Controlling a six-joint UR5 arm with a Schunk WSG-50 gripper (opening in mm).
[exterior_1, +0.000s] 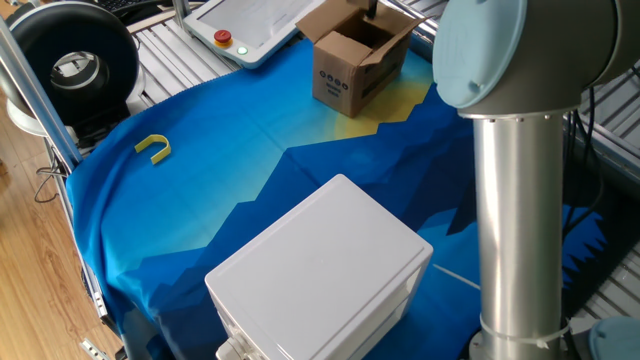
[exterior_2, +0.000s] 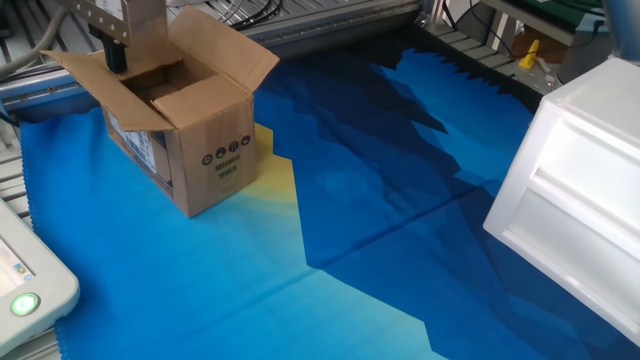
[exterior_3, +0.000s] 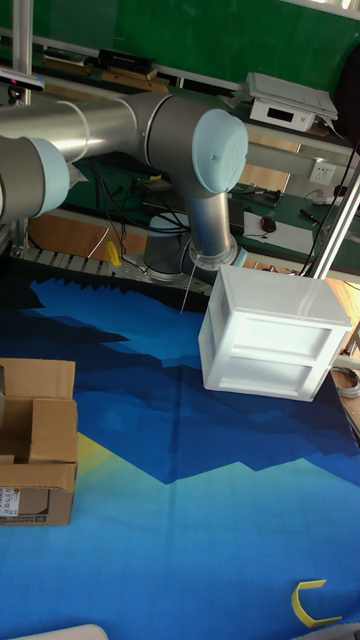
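An open cardboard box (exterior_2: 215, 155) stands upright on the blue cloth, its flaps spread outward. Over the box's opening, near its back flap, hangs the dark tip of my gripper (exterior_2: 116, 55); only a small part shows at the top edge of exterior view 2. The same dark gripper tip (exterior_1: 371, 8) barely enters exterior view 1. Whether the fingers are apart or together cannot be made out, nor whether anything is between them. A yellow curved strip (exterior_1: 166, 155) lies on the cloth, well away from the box. The box's floor is hidden.
A white drawer unit (exterior_3: 272, 331) stands on the cloth (exterior_3: 202, 533) near the arm's base. The teach pendant (exterior_1: 250, 25) with its red stop button lies beside the box. Open cloth stretches between the box, the yellow strip and the drawers.
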